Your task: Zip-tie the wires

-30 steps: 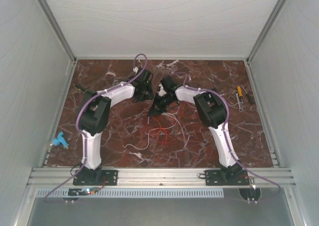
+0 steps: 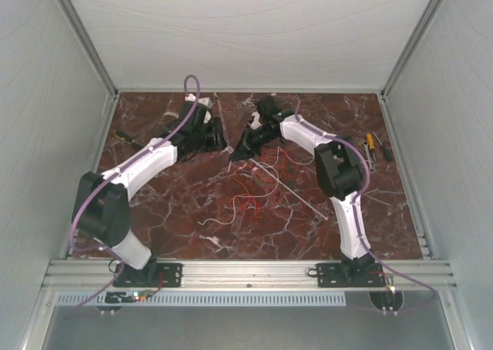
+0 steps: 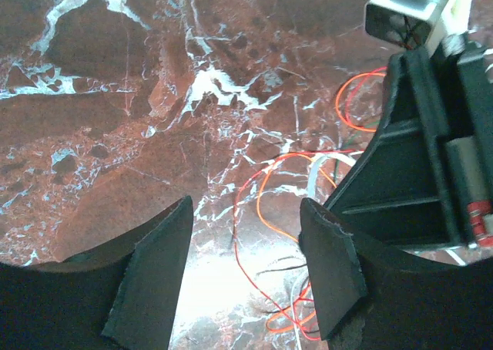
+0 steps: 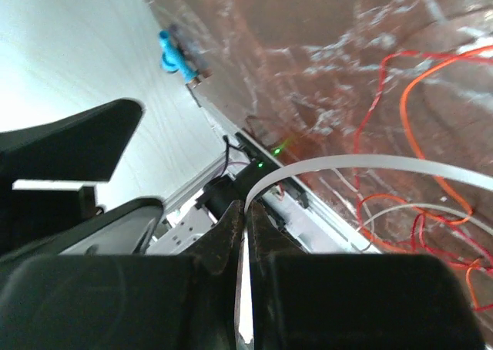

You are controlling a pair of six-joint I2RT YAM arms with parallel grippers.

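Observation:
A white zip tie (image 4: 370, 163) runs in an arc from between the fingertips of my right gripper, which is shut on it; from above, it stretches as a long strip toward the lower right. Red, orange and white wires (image 2: 245, 197) lie in loose loops on the marble table below. My left gripper is open at upper centre-left of the top view, just left of my right gripper (image 2: 239, 153), with bare table and some wires seen between its fingers in the left wrist view.
Wrench (image 2: 368, 156), yellow-handled tool (image 2: 370, 140) and other tools lie at the right. A green-handled tool (image 2: 125, 138) is at the back left. A light blue object (image 4: 173, 55) shows near the table edge. The front middle is mostly clear.
My left gripper has drawn back leftward, away from the right one. The zip tie now reaches straighter toward the lower right. My right gripper has moved slightly up in the top view.

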